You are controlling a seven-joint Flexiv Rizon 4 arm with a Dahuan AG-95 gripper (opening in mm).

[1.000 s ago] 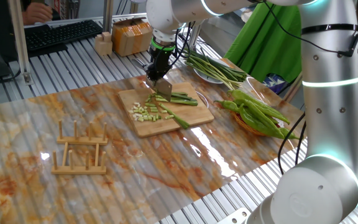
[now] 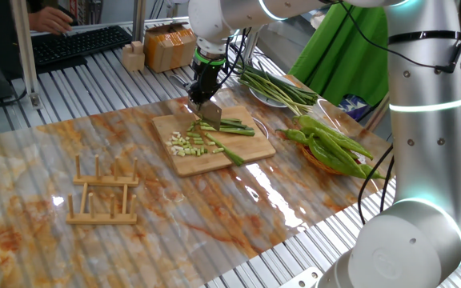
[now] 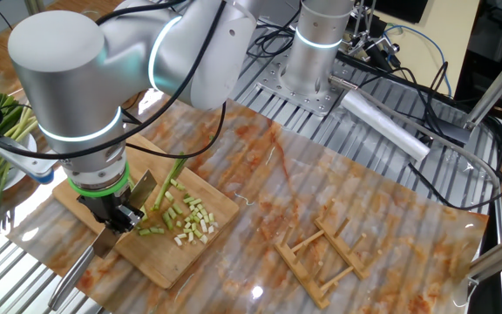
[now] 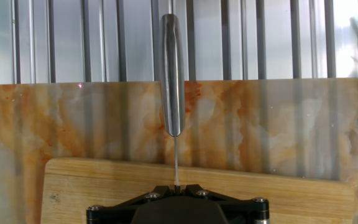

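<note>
My gripper [image 2: 199, 102] is shut on a metal knife, above the far edge of the wooden cutting board [image 2: 186, 166]. In the wrist view the knife's handle [image 4: 172, 74] points straight away from the fingers, out past the board. The blade [image 3: 145, 190] reaches over the board among green stalks [image 2: 229, 157]; whether its edge touches the wood cannot be made out. Short cut pieces [image 3: 197, 220] of green and white stalk lie scattered beside the blade. From the wrist camera, the blade's far part and the vegetables are hidden by the gripper.
A wooden peg rack [image 2: 106, 218] stands apart on the marbled tabletop. Long green peppers [image 2: 330, 148] fill a basket at the right, and a plate of long green stalks [image 2: 274, 90] sits behind the board. Bare tabletop lies between board and rack.
</note>
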